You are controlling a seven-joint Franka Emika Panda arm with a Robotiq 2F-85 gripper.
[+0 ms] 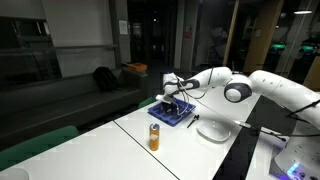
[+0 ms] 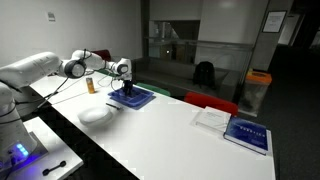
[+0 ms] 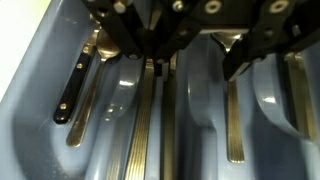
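A blue cutlery tray (image 1: pixel 184 111) rests on the white table in exterior view 1. Over it, my gripper points down, its dark fingers low among the compartments in the wrist view. A rounded blue tray divider (image 3: pixel 202 108) runs between the two fingers, and the fingers appear shut on it; actual contact is hard to see. Long metal handles (image 3: pixel 142 125) lie in the compartment left of that divider. On its other side is a spoon (image 3: pixel 234 120). Farther left lie another spoon (image 3: pixel 88 103) and a black-handled utensil (image 3: pixel 75 85).
A white plate (image 1: pixel 213 128) and a dark-handled utensil (image 1: pixel 193 121) lie near the tray. An orange-brown container (image 1: pixel 154 138) stands on the table's near side. Toward the far end in exterior view 2 is a blue book (image 2: pixel 247 134). Much of the white table is bare.
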